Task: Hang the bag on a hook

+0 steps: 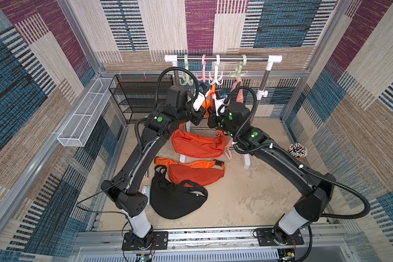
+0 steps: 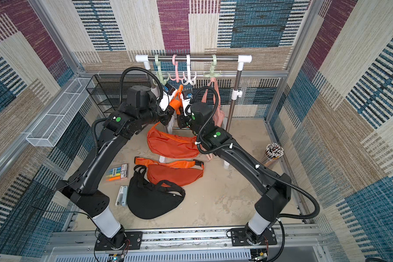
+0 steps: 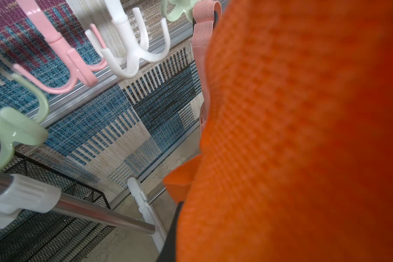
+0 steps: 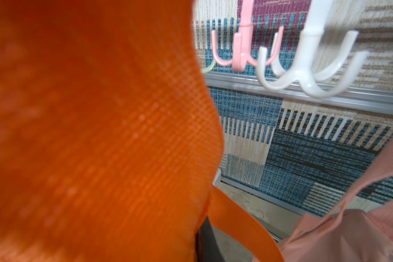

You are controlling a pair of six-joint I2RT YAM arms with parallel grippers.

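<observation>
An orange bag [image 1: 198,144] hangs lifted beneath both grippers, its orange strap [image 2: 175,103] raised between them just under the hooks. My left gripper [image 2: 170,100] and right gripper [image 2: 183,102] are shut on that strap, close together. Orange fabric fills much of both wrist views, hiding the fingertips. The white hook [image 4: 310,74] and pink hook [image 4: 238,52] are just beyond the strap. Green hooks [image 3: 13,126] flank them. A pink bag [image 2: 218,104] hangs from the right green hook.
A second orange bag [image 1: 196,174] and a black bag [image 1: 174,200] lie on the table. A black wire shelf [image 1: 131,100] stands behind left, a white basket [image 1: 83,113] is on the left wall, and a cup of pens [image 2: 273,152] stands at right.
</observation>
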